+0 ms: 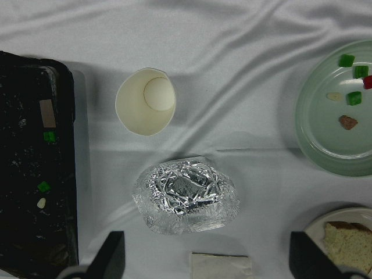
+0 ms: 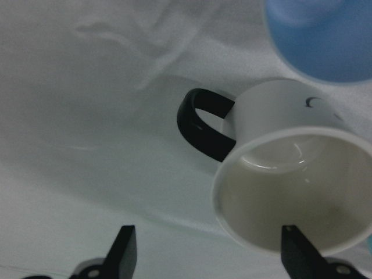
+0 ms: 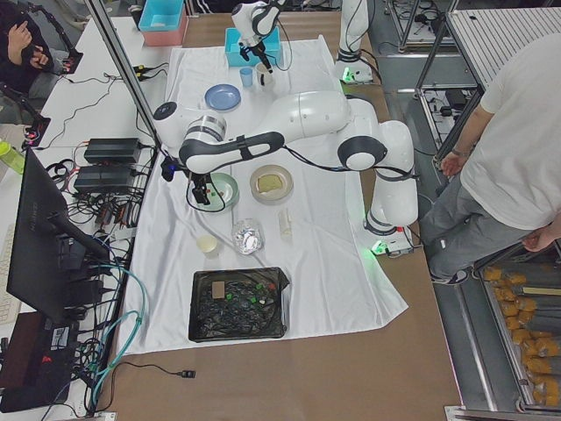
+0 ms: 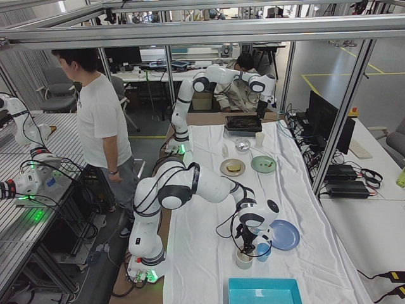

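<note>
My left gripper hangs open above the cloth; below it are a white paper cup (image 1: 145,102), a crumpled foil packet (image 1: 186,195), a green plate (image 1: 325,145) with small coloured pieces, a plate with bread (image 1: 347,247) and a flat pale packet (image 1: 221,265). At the other end, my right gripper is open just over a white mug (image 2: 267,104) with a black handle, its right finger over the mug's opening. A blue cup (image 2: 319,35) stands beside the mug.
A black tray (image 3: 238,331) lies at one end, a turquoise bin (image 4: 264,291) at the other. A blue plate (image 4: 285,235) sits near the right gripper. A person (image 4: 101,133) stands beside the table.
</note>
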